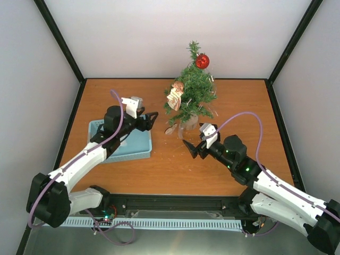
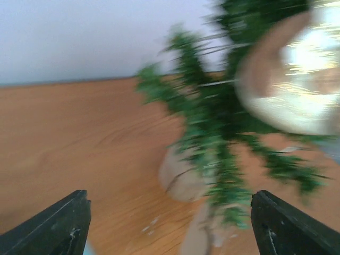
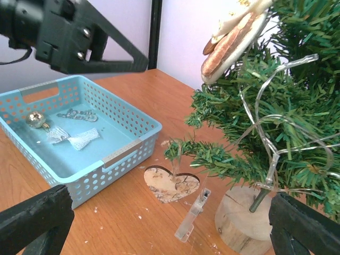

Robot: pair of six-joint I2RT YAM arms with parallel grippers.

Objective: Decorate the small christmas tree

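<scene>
The small christmas tree (image 1: 194,87) stands in its wooden base (image 3: 244,218). A red bauble (image 1: 202,61) is near its top and a pale figure ornament (image 1: 175,95) on its left side. Below a low left branch is a wooden heart (image 3: 171,183), with a string running up towards the needles. My left gripper (image 1: 150,121) is left of the tree, by the basket's right edge, open with nothing between its fingers. Before the tree's base my right gripper (image 1: 193,138) stands open and empty. The tree's trunk is mostly hidden by needles.
A blue basket (image 3: 122,143) under the left arm holds a shiny bauble (image 3: 35,119), a silvery ornament (image 3: 78,114) and white glittery pieces (image 3: 83,138). A clear clip (image 3: 192,215) is beside the wooden base. The table's front middle is clear.
</scene>
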